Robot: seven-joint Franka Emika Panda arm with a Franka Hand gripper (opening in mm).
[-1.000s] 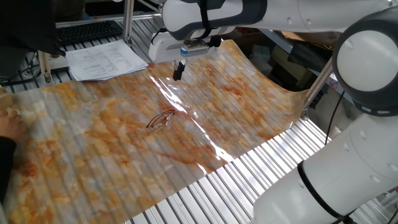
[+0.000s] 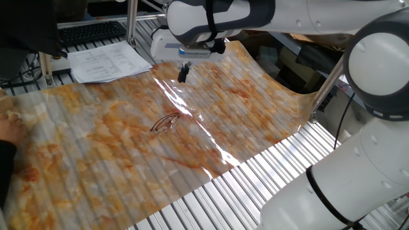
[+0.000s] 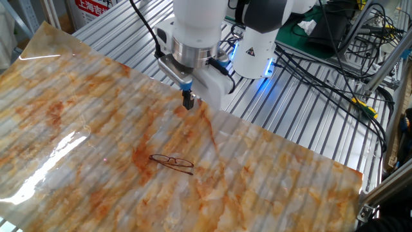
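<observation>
A pair of thin, dark-framed glasses [image 2: 165, 122] lies on the marbled orange-and-white sheet [image 2: 96, 137], near its middle. In exterior view 2 the glasses [image 3: 172, 160] have their lenses toward the far side and a temple arm stretched out on the near side. My gripper [image 2: 183, 73] hangs above the sheet, apart from the glasses and farther back in exterior view 1. Its black fingers [image 3: 188, 100] point down and sit close together as one dark block, shut, with nothing seen between them.
Printed papers [image 2: 108, 62] and a black keyboard [image 2: 92, 32] lie at the back left. A person's hand [image 2: 11, 128] rests at the sheet's left edge. Cables [image 3: 335, 96] run over the ribbed table on the right in exterior view 2. Around the glasses the sheet is clear.
My gripper's hand has turned slightly and shifted a little, its fingers staying at almost the same height. The glasses, papers and person's hand have not moved.
</observation>
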